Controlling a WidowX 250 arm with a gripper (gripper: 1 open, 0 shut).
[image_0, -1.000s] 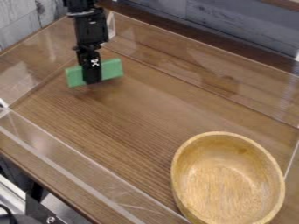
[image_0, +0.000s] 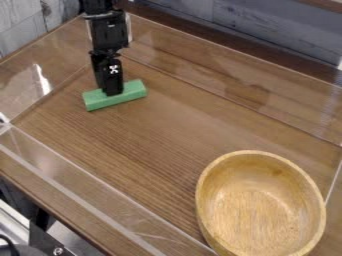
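A green rectangular block (image_0: 126, 94) lies on the wooden table at the upper left, set at a slant. My black gripper (image_0: 107, 70) is over its back part, reaching down from the top edge; its fingertips are small and dark, close to or touching the block's upper side. Whether anything is between them is hard to make out.
A large pale yellow bowl (image_0: 261, 200) stands at the lower right. The middle and right of the wooden table (image_0: 201, 80) are otherwise clear. Dark edges of the table show at the top left and lower left.
The green block now lies flatter and slightly further forward, showing its top face. My gripper sits a little higher relative to it, where before it was over the block's middle.
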